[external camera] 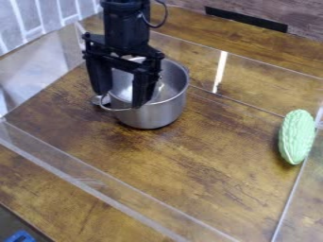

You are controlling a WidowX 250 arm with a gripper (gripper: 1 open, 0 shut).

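Observation:
My black gripper (123,76) hangs over the steel pot (155,107) in the upper middle of the view, its open fingers reaching down at the pot's left part. The pot stands upright on the wooden table, with a wire handle at its left. The gripper hides part of the pot's left rim and inside; whether the fingertips touch it I cannot tell.
A pale green oblong object (296,136) lies at the right. The wooden table (164,180) is clear in front. Clear panels border the left and right, and a small blue object (15,234) shows at the lower left corner.

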